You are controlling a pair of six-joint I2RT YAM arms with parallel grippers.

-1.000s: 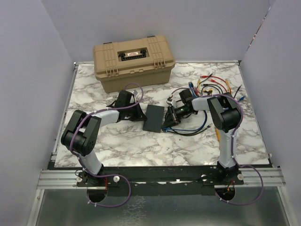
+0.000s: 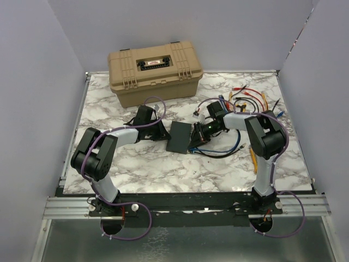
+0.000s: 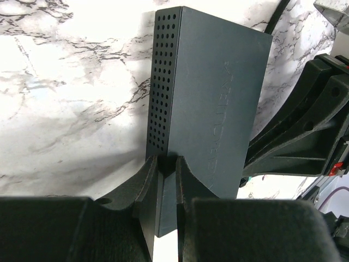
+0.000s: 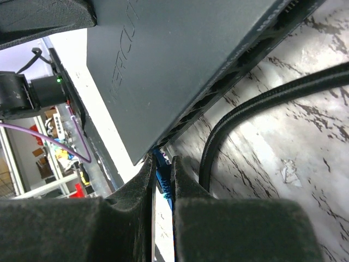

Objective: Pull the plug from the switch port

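Note:
The dark grey switch [image 3: 218, 93] lies flat on the marble table, between the two arms in the top view. My left gripper is shut on its vented long edge. At the opposite edge, near a corner, a blue plug and cable [image 4: 164, 177] meet the port side in the right wrist view. My right gripper has its fingertips close on either side of the blue plug, with a narrow gap. Whether they press on it cannot be told. The plug's tip and the port's opening are hidden at the switch's edge.
A black cable [image 4: 262, 103] curves on the table beside the switch's port side. A tan toolbox [image 2: 155, 73] stands at the back. Several coloured cables and connectors [image 2: 248, 98] lie at the back right. The front of the table is clear.
The right arm's elbow has shifted slightly outward to the right, and its gripper marginally with it. The left arm and the switch appear still.

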